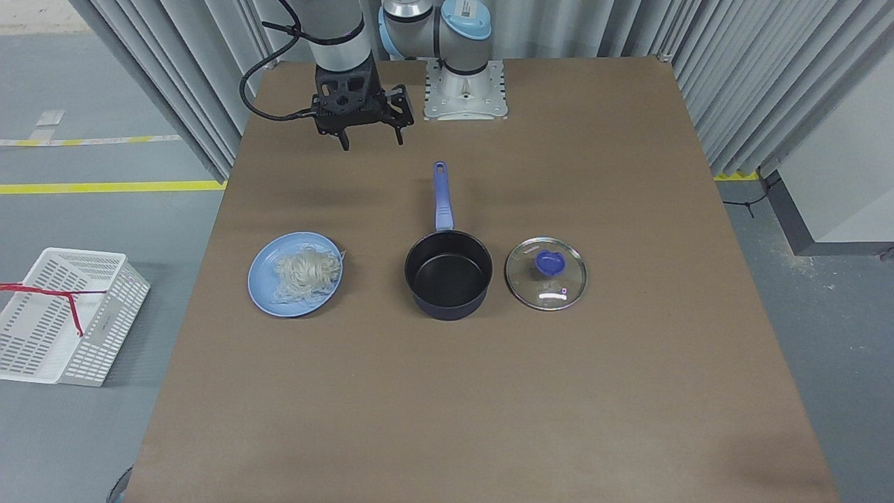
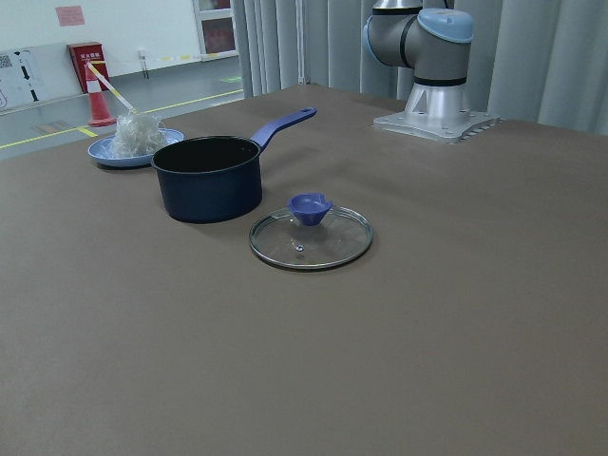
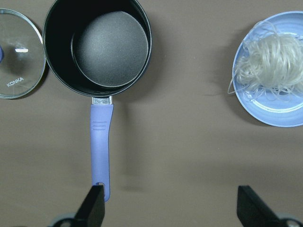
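A dark saucepan (image 1: 448,272) with a blue handle (image 1: 443,197) pointing to the back stands mid-table, seen also in the left view (image 2: 206,190). On its left in the front view lies a blue plate (image 1: 264,272) with pale noodles (image 1: 308,272); on its right, a glass lid (image 1: 536,285) with a blue knob (image 1: 550,263) rests on the table. My gripper (image 1: 373,142) hangs open, with nothing between its fingers, at the back of the table, above and left of the handle's end. In the wrist view its fingers (image 3: 92,210) frame bare table below the pan and plate.
My own arm's base (image 1: 465,100) sits at the back edge. The front half and right side of the table (image 1: 587,402) are clear. A white basket (image 1: 109,344) is on the floor to the left.
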